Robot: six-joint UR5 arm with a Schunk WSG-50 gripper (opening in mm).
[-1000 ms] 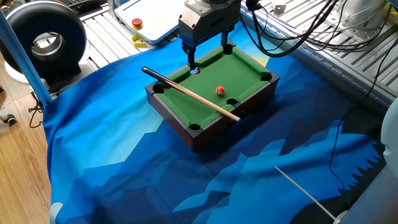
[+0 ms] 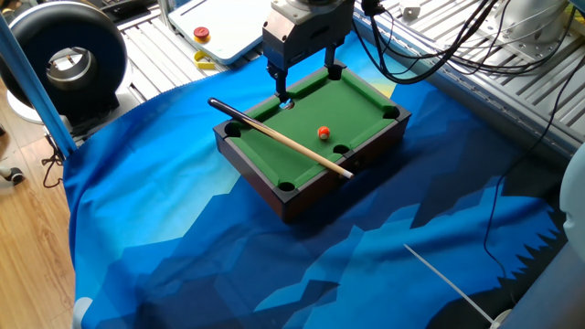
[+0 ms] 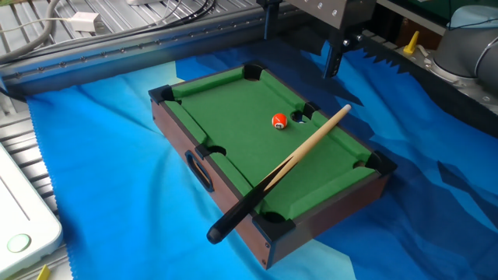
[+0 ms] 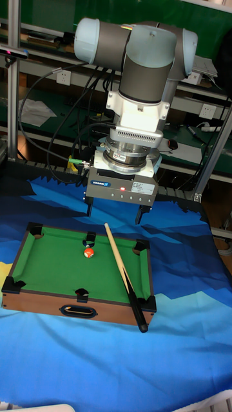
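A small pool table [image 2: 274, 192] with green felt and dark wooden sides stands on the blue cloth. One orange-red ball [image 3: 279, 121] rests on the felt near a middle pocket [image 3: 297, 117]. Across one end of the table lies a cue [image 4: 124, 268], its black butt over one long side and its pale tip past the other. My gripper [image 4: 115, 217] hangs on the robot's side of the table in exterior view 3, empty and open, with its two dark fingers [image 3: 333, 66] wide apart. It touches neither ball nor cue.
Blue patterned cloth [image 2: 164, 201] leaves free room around the table. In exterior view 1, a thin white rod [image 2: 448, 283] lies at lower right, cables [image 2: 439, 73] loop beside the arm, and a black ring-shaped object [image 2: 101, 55] stands at upper left.
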